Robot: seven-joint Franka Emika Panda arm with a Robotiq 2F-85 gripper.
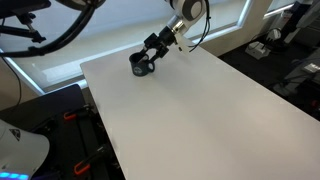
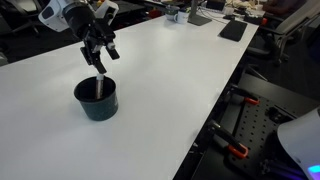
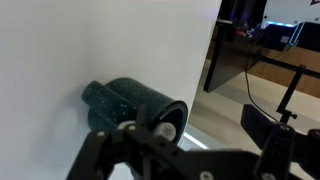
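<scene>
A dark mug (image 2: pixel 96 102) stands upright on the white table. A pale, slim object (image 2: pixel 99 83) shows at its mouth, reaching down inside; what it is cannot be told. Just behind and above the mug's rim is my gripper (image 2: pixel 100 53), open, its two fingers spread apart. In the wrist view, the mug (image 3: pixel 120 101) lies mostly beyond the left finger (image 3: pixel 145 148), which covers part of its opening. The right finger (image 3: pixel 268 140) is well outside the mug. Nothing is held. Whether a finger touches the mug is unclear.
The white table (image 1: pixel 200 110) is clear across its middle and right. Small items, including a cup (image 2: pixel 171 13), stand at the far end in exterior view 2. A black stand with red parts (image 2: pixel 240 135) lies beyond the table edge.
</scene>
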